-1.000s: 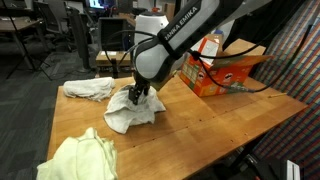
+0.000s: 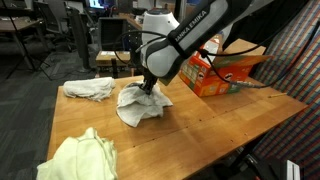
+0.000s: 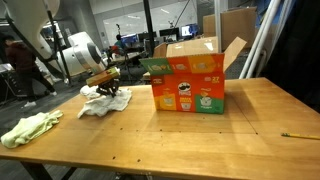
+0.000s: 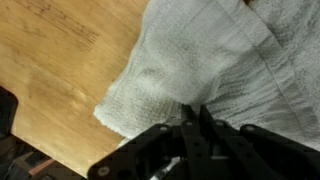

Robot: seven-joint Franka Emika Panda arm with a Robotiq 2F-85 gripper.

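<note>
A light grey cloth [image 2: 142,103] lies rumpled on the wooden table, its edges spread around my gripper [image 2: 147,84]. In the wrist view the fingertips of the gripper are together, and the cloth [image 4: 185,55] gathers into folds right at them. My gripper is shut on this cloth, though the pinched bit itself is hidden. From the other side, the gripper [image 3: 108,82] reaches down to the cloth [image 3: 105,101], most of which rests on the tabletop.
A folded white cloth [image 2: 89,88] lies at the far left, and a pale yellow-green cloth [image 2: 78,158] at the near left. An open orange-red box [image 3: 188,83] stands right of the arm. Bare table [image 2: 195,140] stretches toward the front right.
The gripper has shifted slightly to the right in exterior view 1. The grey cloth has slid the same way with it, its left edge drawn in. The other cloths and the box have stayed put.
</note>
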